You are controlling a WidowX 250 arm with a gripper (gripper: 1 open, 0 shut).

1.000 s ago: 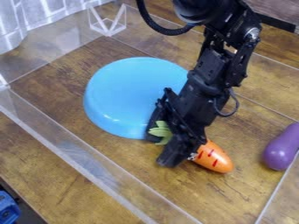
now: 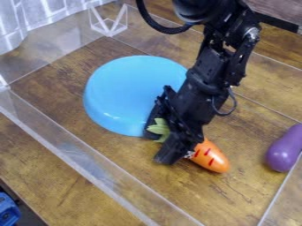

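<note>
The black robot arm reaches down from the top centre to my gripper [image 2: 176, 141], which is low over the green leafy top [image 2: 157, 128] of an orange toy carrot [image 2: 207, 159]. The carrot lies on the wooden floor, pointing to the lower right. The dark arm hides the fingertips, so I cannot see whether they are open or shut on it. A blue round bowl or plate [image 2: 120, 88] lies just left of and behind the gripper.
A purple eggplant [image 2: 283, 150] lies at the right. Clear walls run along the left and lower left, with a blue object [image 2: 6, 212] at the bottom-left corner. Bare wood [image 2: 141, 194] shows in front.
The arm and gripper have shifted very slightly. The carrot lies in nearly the same place.
</note>
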